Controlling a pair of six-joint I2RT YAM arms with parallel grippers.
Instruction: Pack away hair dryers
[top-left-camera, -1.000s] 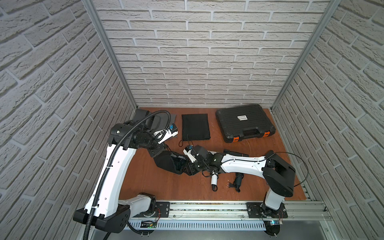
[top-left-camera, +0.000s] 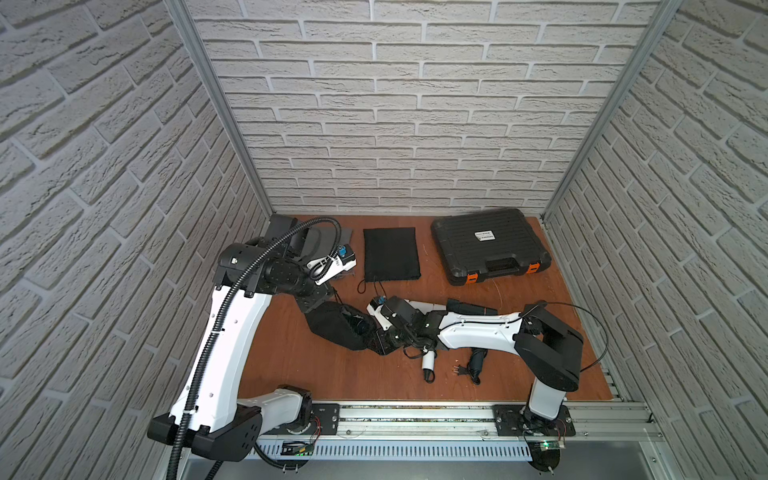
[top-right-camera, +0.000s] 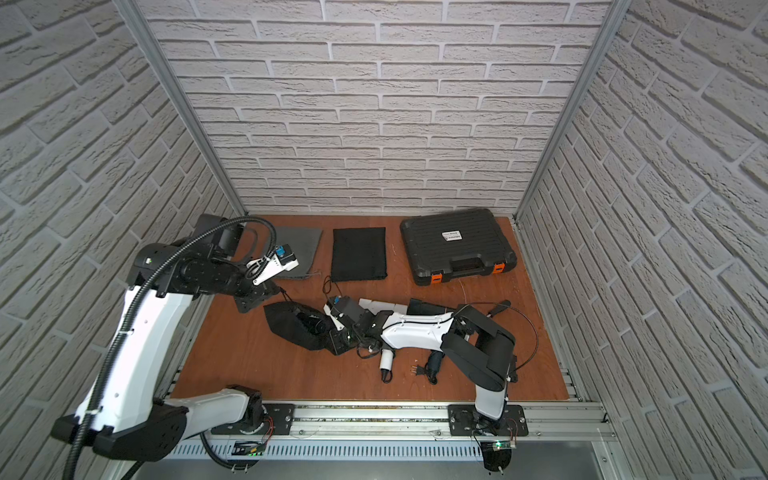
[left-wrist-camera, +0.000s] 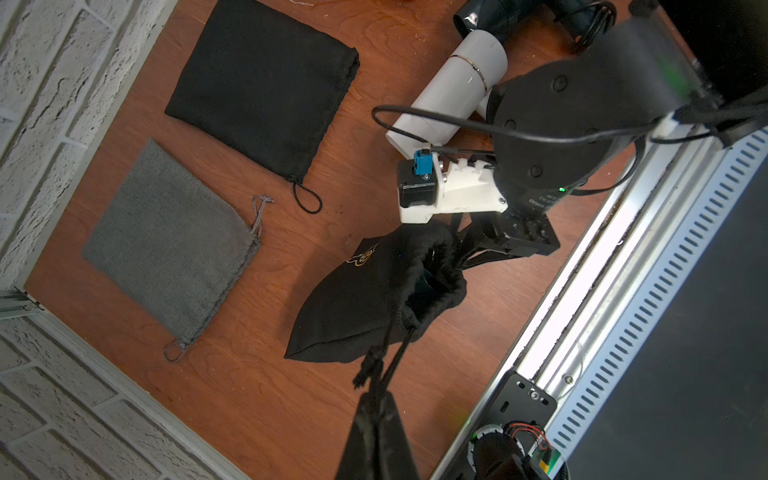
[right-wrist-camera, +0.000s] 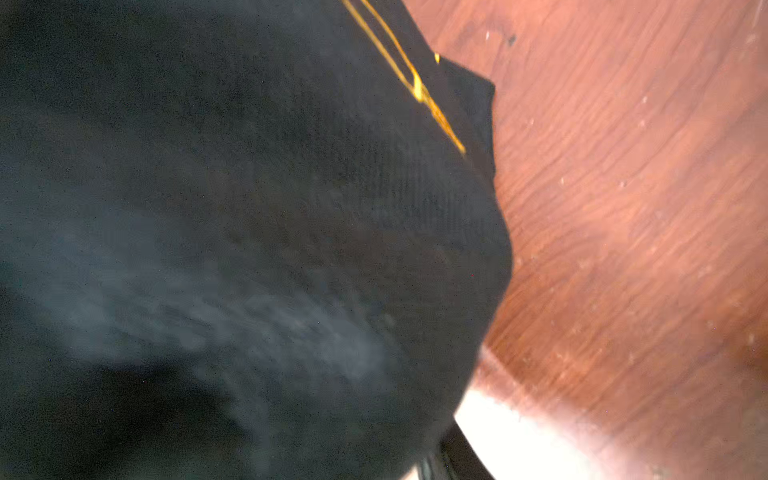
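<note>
A black drawstring bag (left-wrist-camera: 352, 304) with gold print and an open mouth lies on the table, something dark just visible inside. Above it my left gripper is shut on the bag's cord, which stretches down to the mouth. My right gripper (top-left-camera: 380, 332) is low at the bag's mouth; in the right wrist view dark cloth (right-wrist-camera: 240, 200) fills most of the frame, and its fingers are hidden. A white hair dryer (left-wrist-camera: 444, 88) and dark hair dryers (top-left-camera: 477, 364) lie under and beside the right arm.
A flat black bag (left-wrist-camera: 260, 92) and a grey bag (left-wrist-camera: 168, 236) lie toward the back. A closed black case (top-left-camera: 489, 244) with orange latches sits at the back right. The front left of the table is mostly clear.
The right gripper and arm have shifted slightly down toward the front and left at the bag's mouth. The left gripper is almost where it was.
</note>
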